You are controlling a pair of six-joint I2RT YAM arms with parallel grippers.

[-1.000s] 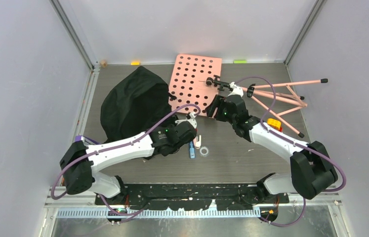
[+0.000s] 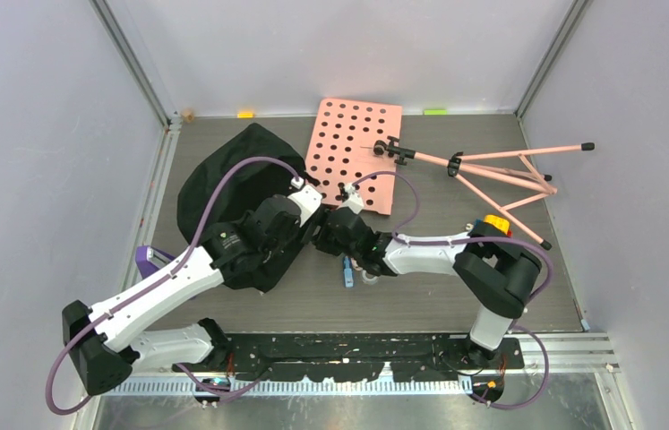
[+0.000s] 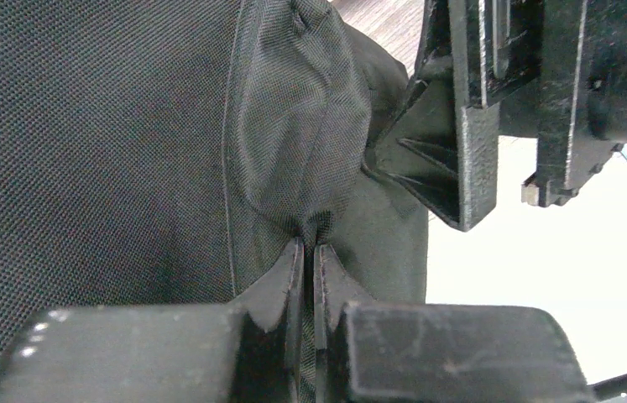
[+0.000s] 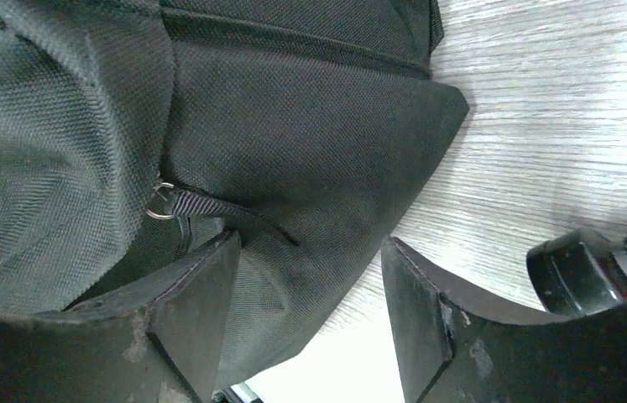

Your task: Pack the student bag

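The black cloth bag (image 2: 236,175) lies slumped on the left half of the table. Pinched in my left gripper is a fold of the bag's fabric (image 3: 310,159), with those fingers closed together on it. Close beside it, the right gripper stands open over the bag's edge, its fingers (image 4: 196,285) apart. Bag cloth with a zipper pull (image 4: 217,206) shows below and between them, but I see no grip on it. From above, both gripper tips are partly hidden by the arms. A blue tube-like item (image 2: 348,271) and a clear ring (image 2: 369,279) lie just right of the bag.
A pink perforated board (image 2: 348,125) lies at the back, and a pink tripod (image 2: 492,170) at the right. Yellow and red blocks (image 2: 496,224) sit near the tripod. A black-and-red object (image 4: 587,273) lies close to the right gripper. A purple box (image 2: 151,260) is at far left.
The right arm has swung left from beside the pink board to the bag's edge, now covering some small items. My left gripper has shifted left and back to the bag.
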